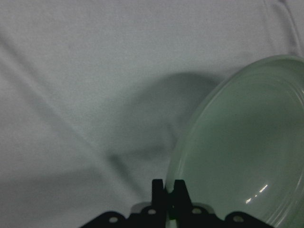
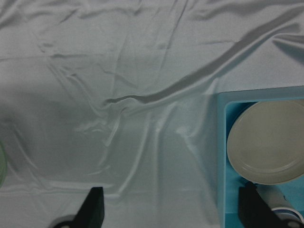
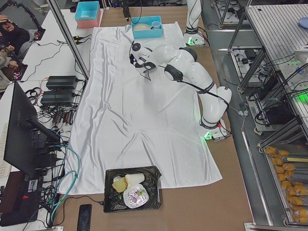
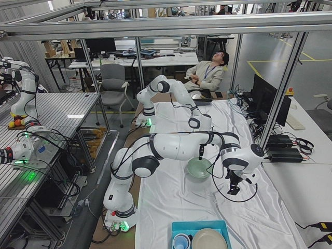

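Note:
A pale green bowl [image 4: 198, 168] sits on the white cloth in the camera right view. In the left wrist view my left gripper is shut on the rim of this green bowl [image 1: 242, 137]. My right gripper is open over bare cloth, just left of a blue bin [image 2: 222, 152] that holds a beige plate [image 2: 266, 137] and a cup [image 2: 275, 199]. The bowl's edge shows at the far left of the right wrist view.
A black tray [image 3: 110, 192] with food, a cup and foil stands at the far end of the cloth. Monitors and cables line one side; the cloth's middle is clear.

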